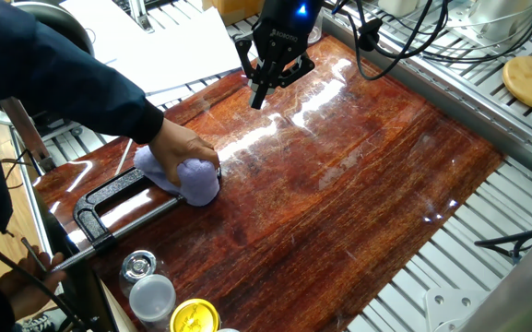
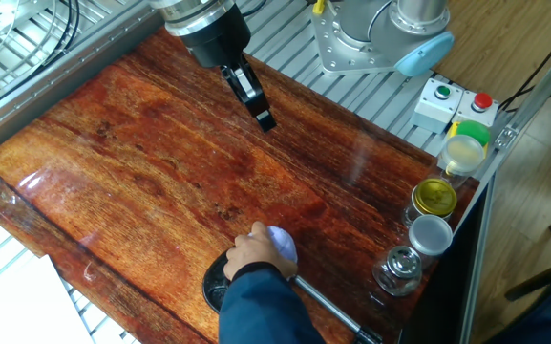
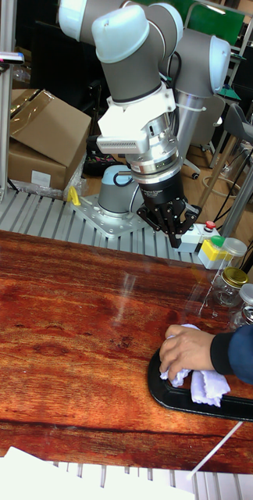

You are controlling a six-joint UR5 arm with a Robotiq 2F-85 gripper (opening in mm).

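Note:
My gripper hangs above the far part of the brown wood-patterned table; its fingers meet at the tips and nothing shows between them. In the second exterior view, the gripper is well apart from everything on the table. A person's hand presses on a crumpled lilac cloth. That cloth lies over one end of a black clamp with a metal bar. In the third view, the cloth shows on both sides of the hand, and part of the clamp is hidden beneath.
Several jars, among them one with a yellow lid, line a table edge. The person's sleeve reaches across the table near the clamp. White paper lies beyond another edge. Most of the tabletop is bare.

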